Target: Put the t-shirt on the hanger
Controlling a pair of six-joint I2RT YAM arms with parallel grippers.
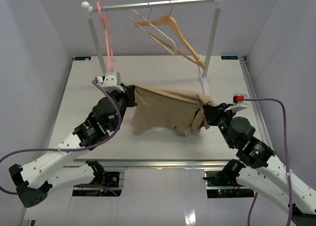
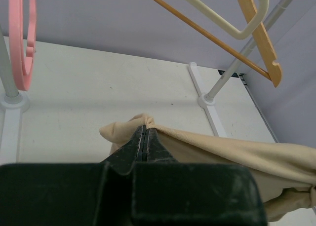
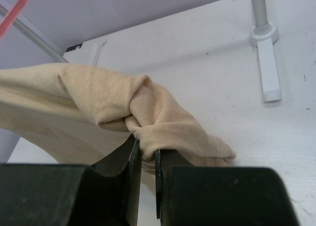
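Note:
A tan T-shirt (image 1: pixel 168 107) is held up between my two grippers, its middle sagging toward the white table. My left gripper is shut on one top corner, and my right gripper is shut on a bunched fold at the other end. Above and behind the shirt, a wooden hanger (image 1: pixel 180 33) and a cream hanger (image 1: pixel 148 31) hang from the white rail (image 1: pixel 192 2).
Pink hangers (image 1: pixel 108 38) hang at the rail's left. The rack's posts (image 1: pixel 211 43) stand on feet (image 2: pixel 217 122) on the table (image 1: pixel 84 102), whose surface is otherwise clear. Walls enclose both sides.

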